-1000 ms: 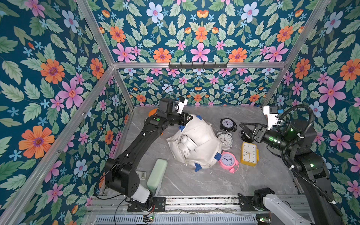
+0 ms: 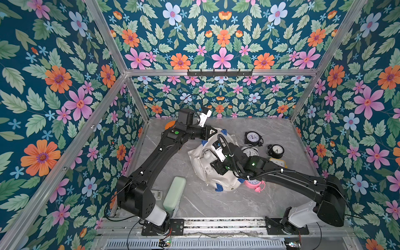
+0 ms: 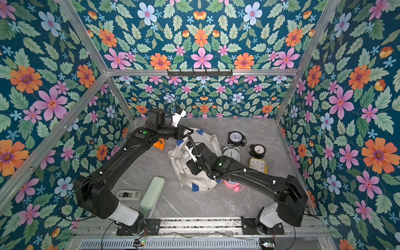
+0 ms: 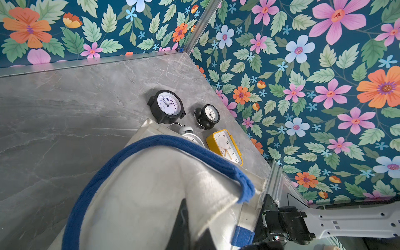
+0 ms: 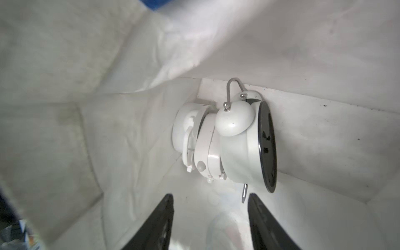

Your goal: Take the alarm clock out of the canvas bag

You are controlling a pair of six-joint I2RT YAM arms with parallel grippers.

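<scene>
The canvas bag, cream with blue tabs, stands mid-table. My left gripper is shut at its upper rim; whether cloth is between its fingers is hard to tell. My right gripper is lowered into the bag with its fingers apart and empty. In the right wrist view, white alarm clocks lie ahead of it: a twin-bell one and others to its left.
Right of the bag are black clocks, a silver one, a yellow one and a pink one. A green case lies front left; an orange object behind left.
My right arm has swung left from above the clocks on the right and down into the bag's opening. The left arm is nearly unchanged, with the bag's rim shifted slightly.
</scene>
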